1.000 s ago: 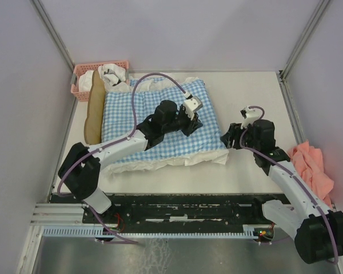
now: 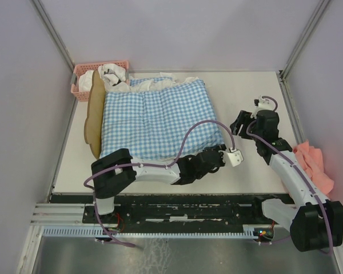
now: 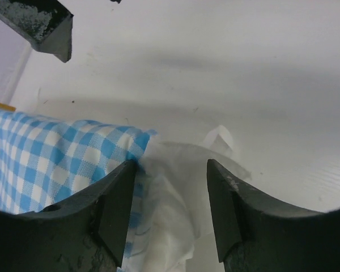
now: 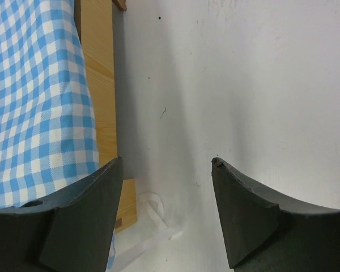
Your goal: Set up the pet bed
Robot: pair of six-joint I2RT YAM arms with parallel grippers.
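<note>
A blue-and-white checked cover (image 2: 154, 117) with a white hem lies over the bed. Its wooden frame (image 4: 99, 68) shows along the side in the right wrist view. At the cover's front right corner is my left gripper, part open. The white hem (image 3: 173, 221) runs loosely between its fingers, and the checked edge (image 3: 116, 144) lies by the left finger; a firm hold does not show. Right of the bed, my right gripper (image 2: 238, 124) stands open. Bare table lies between its fingers, with the cover beside the left one.
A brown padded panel (image 2: 94, 117) stands along the bed's left side. Behind it sits a pink basket (image 2: 84, 68) with white cloth (image 2: 111, 74). Pink cloth (image 2: 314, 165) lies at the far right. The table (image 2: 257, 85) is clear at the back right.
My left gripper has moved forward and right from over the cover to its front right corner, its arm now covering the front hem. The right gripper has drawn back from that corner.
</note>
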